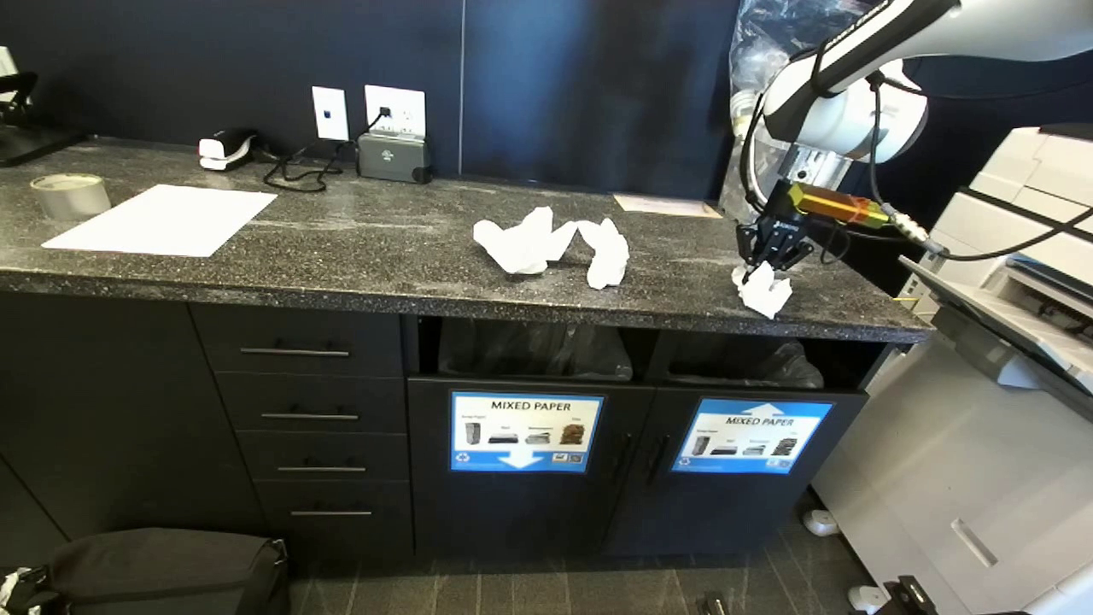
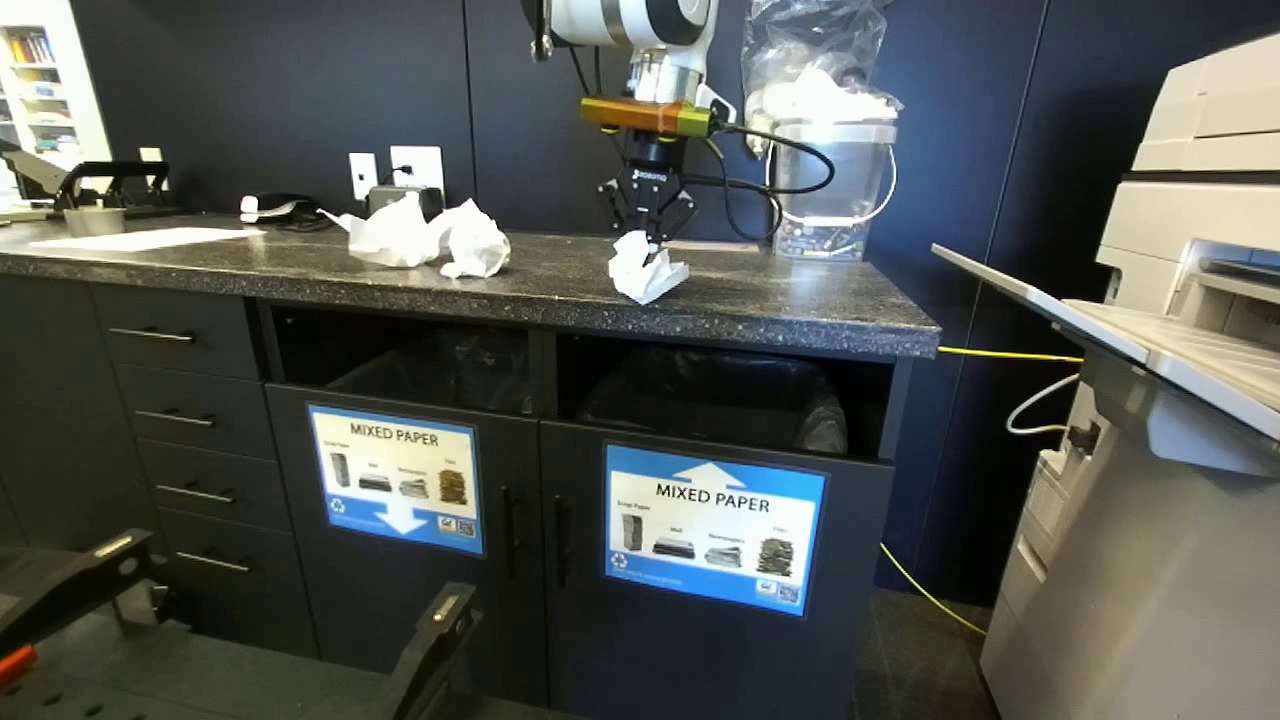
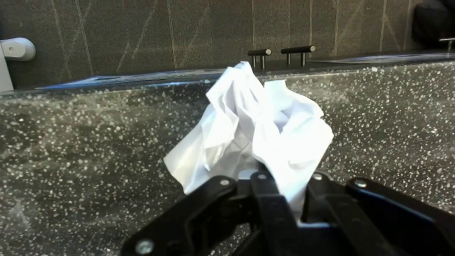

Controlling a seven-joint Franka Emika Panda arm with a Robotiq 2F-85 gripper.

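Note:
My gripper is shut on a crumpled white paper, close above the speckled dark counter near its front edge. In exterior view 1 the same crumpled paper shows below the fingers, at the right end of the counter. Exterior view 2 has my gripper pointing down with the paper at its tips; whether the paper touches the counter I cannot tell. Further left on the counter lie two more crumpled papers, a wider one and a narrower one, close together.
Below the counter are two bin openings with dark liners, above doors with "MIXED PAPER" signs. A flat white sheet and a tape roll lie far left. Behind the arm stands a clear bucket; a printer is at right.

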